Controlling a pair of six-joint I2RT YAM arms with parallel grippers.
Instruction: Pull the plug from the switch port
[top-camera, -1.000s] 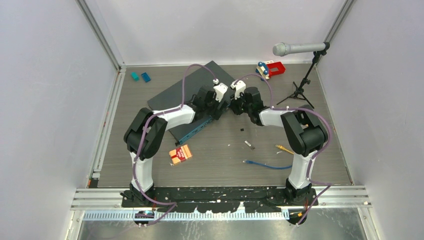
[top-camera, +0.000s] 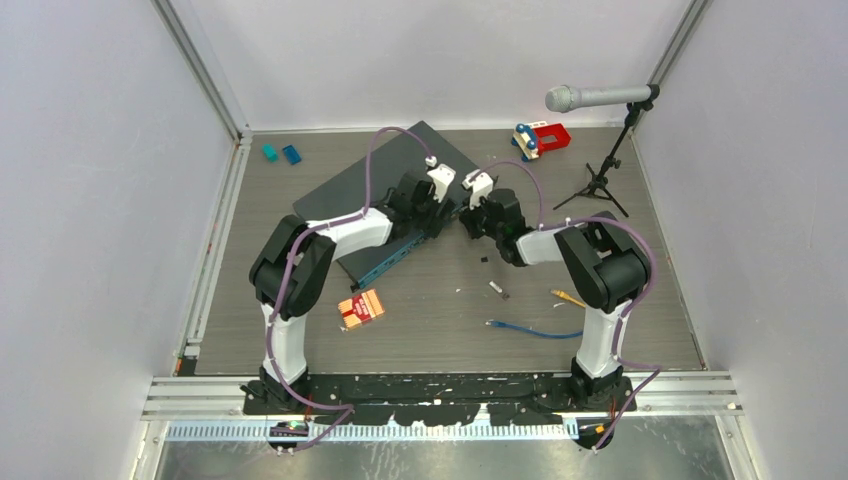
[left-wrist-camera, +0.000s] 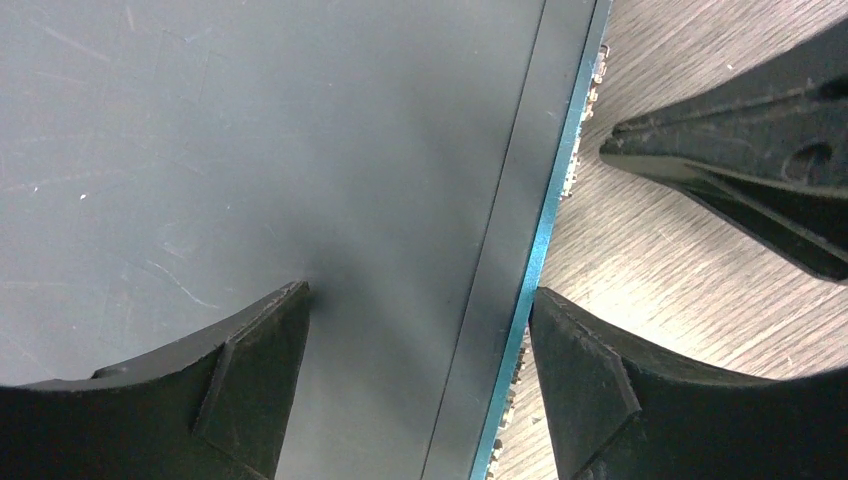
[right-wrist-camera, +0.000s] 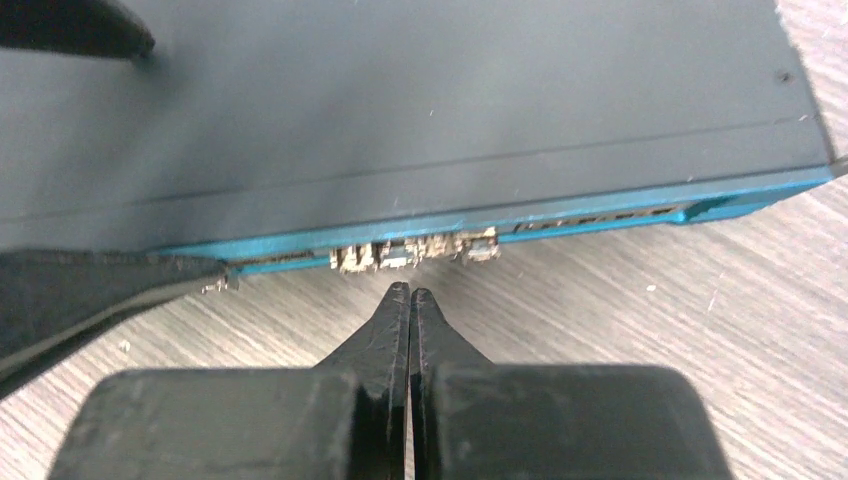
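Observation:
A dark slab-like switch (top-camera: 360, 175) with a blue front (left-wrist-camera: 548, 210) and metal ports along it lies in the middle. My left gripper is part open over its top and front edge, one finger at the blue edge; I see no plug between its fingers. My right gripper has its tips together just outside the port row (right-wrist-camera: 395, 255); nothing shows between them. A dark finger of the other gripper enters each wrist view. I cannot make out a plug in the ports.
A blue cable (top-camera: 530, 331), a yellow cable (top-camera: 568, 298) and small pieces lie at front right. An orange packet (top-camera: 361, 308) sits at front left. A microphone stand (top-camera: 600, 180) and red toy (top-camera: 550, 136) stand at back right.
My right gripper and wrist have moved slightly toward the front in the top view, away from the back. The left arm and the switch look unchanged.

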